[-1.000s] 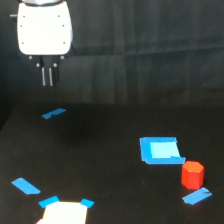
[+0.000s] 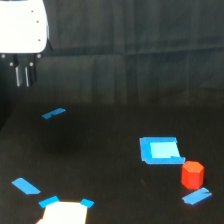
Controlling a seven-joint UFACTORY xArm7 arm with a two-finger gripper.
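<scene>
My gripper (image 2: 25, 80) hangs in the air at the upper left, below the white arm end (image 2: 22, 32), which the frame's left edge cuts off. Its dark fingers point down against a dark backdrop, too small and dim to show whether they are open or shut. No object can be made out at their tips. Far from it, at the right of the black table, sits a red six-sided block (image 2: 192, 175). Just left of and behind the block lies a pale square (image 2: 164, 150) bordered with blue tape.
A cream-coloured object (image 2: 64, 213) with blue tape at its corners is cut off by the bottom edge. Blue tape strips lie at the left (image 2: 26, 186), back left (image 2: 54, 113) and right front (image 2: 196, 196). The table's middle is clear.
The arm and gripper have shifted left, toward the frame's edge. The red block, pale square and tape strips have stayed put.
</scene>
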